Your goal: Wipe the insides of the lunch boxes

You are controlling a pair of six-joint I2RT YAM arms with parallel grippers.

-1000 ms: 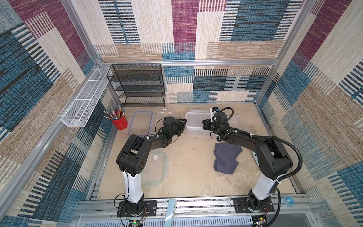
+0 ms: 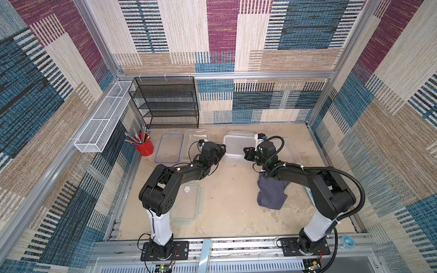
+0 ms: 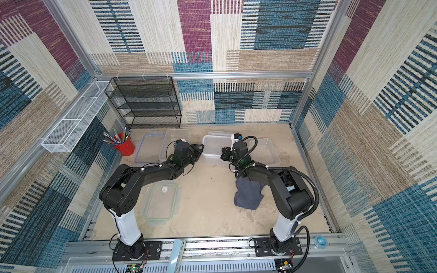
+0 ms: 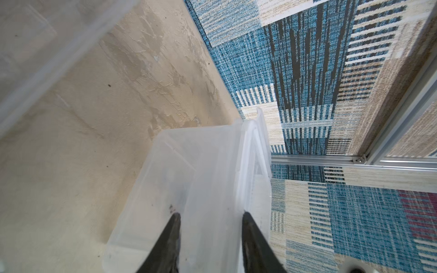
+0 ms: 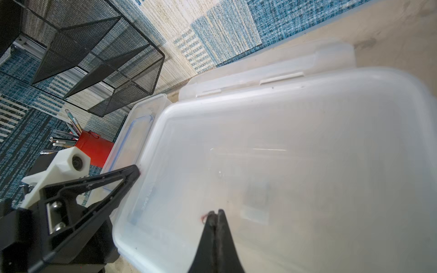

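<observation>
A translucent white lunch box (image 2: 237,146) stands at the back middle. My left gripper is at its near left wall, fingers apart with the rim between or just beside them; contact is unclear. My right gripper is shut, empty, over the box's inside at its right. Clear containers lie either side: one (image 3: 175,134) left, another (image 3: 268,150) right. A blue-rimmed one (image 3: 148,147) is further left, and a green-rimmed one (image 3: 161,204) lies at front left. A dark grey cloth (image 2: 271,193) lies crumpled at front right.
A black mesh shelf (image 2: 166,102) stands at the back left, beside a red cup of pens (image 2: 144,147). A white wire basket (image 2: 102,118) hangs on the left wall. The table's front middle (image 2: 227,204) is clear.
My left gripper has shifted slightly right, toward the middle box. My right arm has moved a little, staying over that box.
</observation>
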